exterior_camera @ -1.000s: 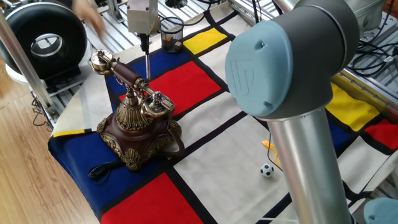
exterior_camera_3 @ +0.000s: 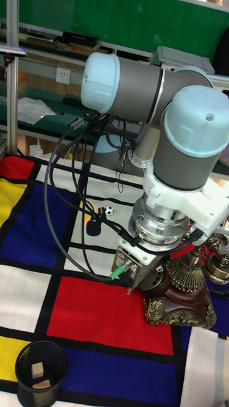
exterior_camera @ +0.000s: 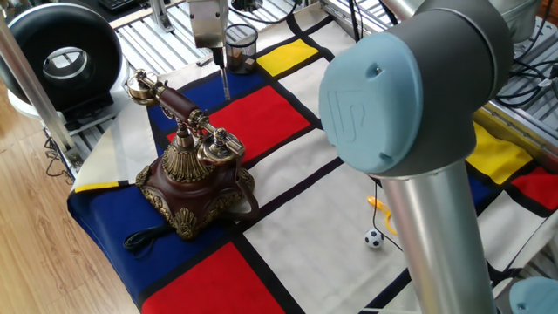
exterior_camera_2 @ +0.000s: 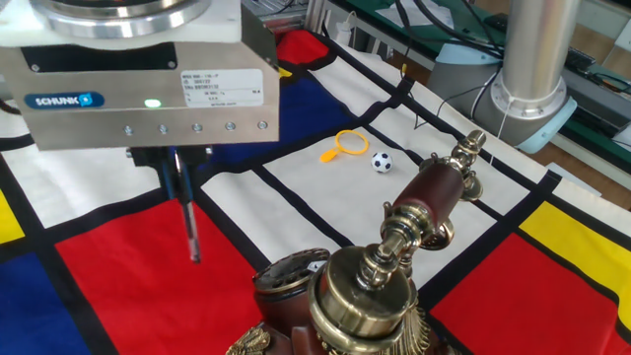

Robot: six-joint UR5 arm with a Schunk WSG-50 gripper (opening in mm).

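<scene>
My gripper hangs above the red patch of the cloth, fingers pointing down; they look close together, with nothing visible between them. In exterior view 1 its fingertips show near the wire basket, apart from it. An antique-style telephone, dark red with brass trim, stands upright with its handset on the cradle. Two small wooden blocks, one of them a pale block, lie inside the black mesh basket. On a white patch are a small soccer ball and a yellow ring with a handle.
A cloth of coloured patches with black bands covers the table. The phone's dark cord lies beside its base. A large black round object stands at the back left. Cables hang from the arm. Much of the cloth's white middle is clear.
In exterior view 1 my gripper has shifted to the right, towards the basket's side, and the arm has moved slightly right. A blurred hand at the upper left has gone. The objects stay put.
</scene>
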